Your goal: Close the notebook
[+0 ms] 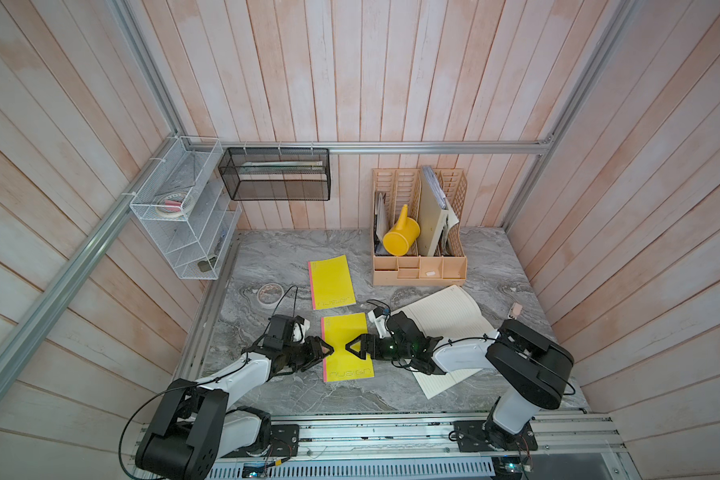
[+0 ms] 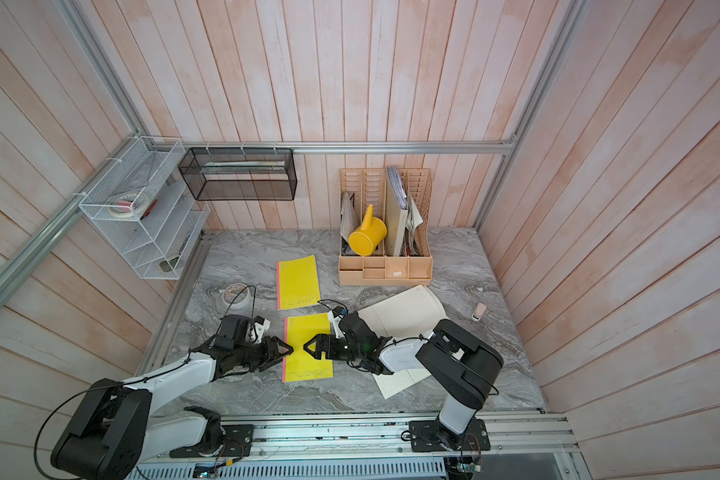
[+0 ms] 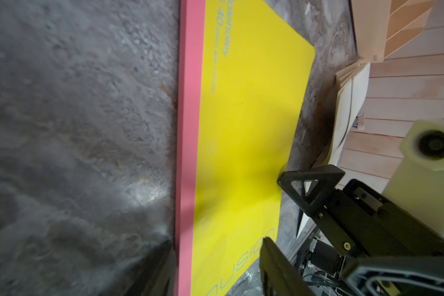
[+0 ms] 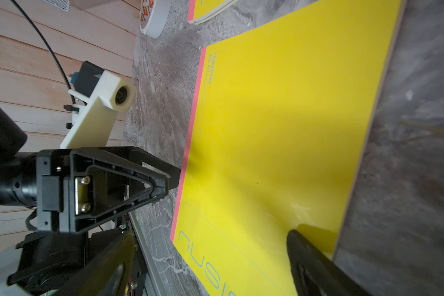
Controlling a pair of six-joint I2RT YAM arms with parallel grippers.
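A yellow notebook (image 1: 345,365) with a pink spine lies flat on the marble table, its cover up. My left gripper is low at its pink-spine edge, fingers apart, with the spine showing between them. My right gripper reaches over the opposite edge from the right, fingers spread above the yellow cover. Beneath and behind the right arm lies an open lined notebook (image 1: 448,312), partly hidden by it. A second yellow notebook (image 1: 331,280) lies closed farther back.
A tape roll (image 1: 269,294) sits at left. A beige organizer (image 1: 420,272) with a yellow watering can (image 1: 401,238) stands at the back right. A small pale item (image 2: 479,311) lies at right. Wire shelves (image 1: 184,232) hang at left.
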